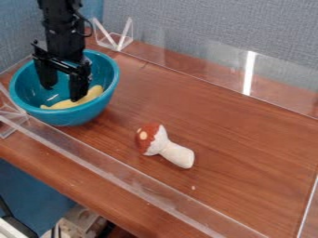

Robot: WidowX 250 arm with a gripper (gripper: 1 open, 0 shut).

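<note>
My black gripper [62,72] reaches down into the blue bowl [80,112] on the left of the table, its fingers spread open. Beneath it in the bowl lies a yellow object [59,105], partly hidden by the fingers and the bowl's rim; I cannot tell that the fingers touch it. A toy mushroom [165,147] with a red-spotted cap and white stem lies on its side near the middle of the table.
The wooden table [236,139] is clear on its right half. Clear low walls run along its front and back edges, with clear brackets [114,37] at the left.
</note>
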